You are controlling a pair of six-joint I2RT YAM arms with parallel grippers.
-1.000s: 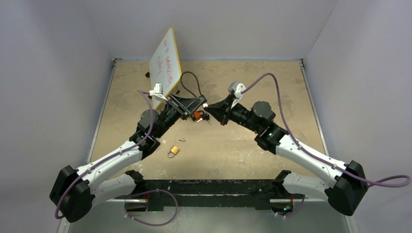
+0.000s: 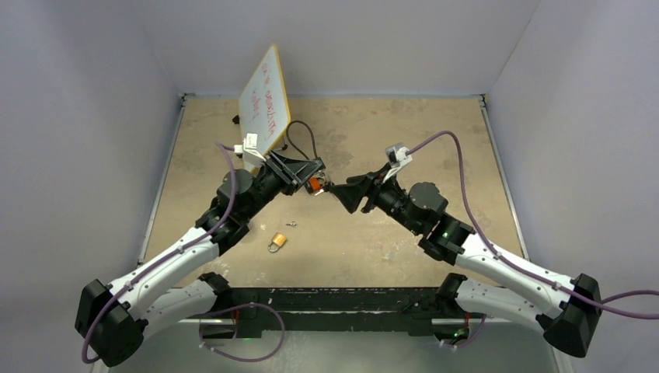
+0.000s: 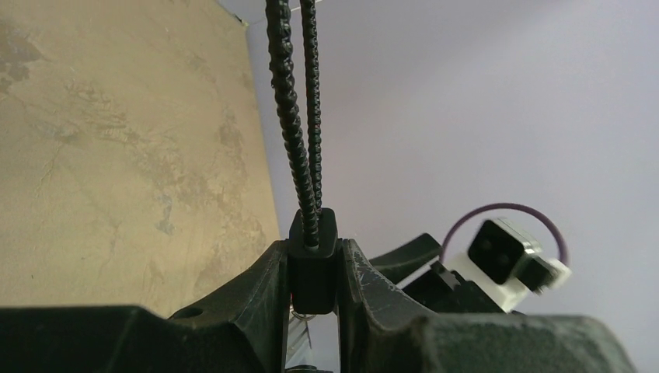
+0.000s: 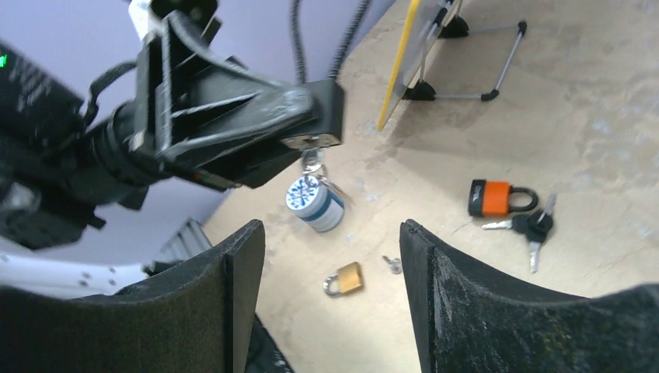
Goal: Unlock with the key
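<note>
My left gripper is shut on the black body of a cable lock (image 3: 311,284), whose ribbed cable rises upward. In the right wrist view small keys (image 4: 312,162) show just under that lock body. My right gripper is open, empty, right of and apart from the left one. On the table are an orange-black padlock (image 4: 493,198) with a bunch of black-headed keys (image 4: 536,223) beside it, a brass padlock (image 4: 350,277) and a small key (image 4: 395,264).
A white board (image 2: 264,101) with red writing stands at the back left. A white-and-blue can (image 4: 315,203) stands near the smaller padlock. The table's right side (image 2: 451,148) is clear; walls surround it.
About a second ago the two grippers met at the centre; my right gripper has since moved right, away from the left one, and is now open. The left arm has drawn slightly left.
</note>
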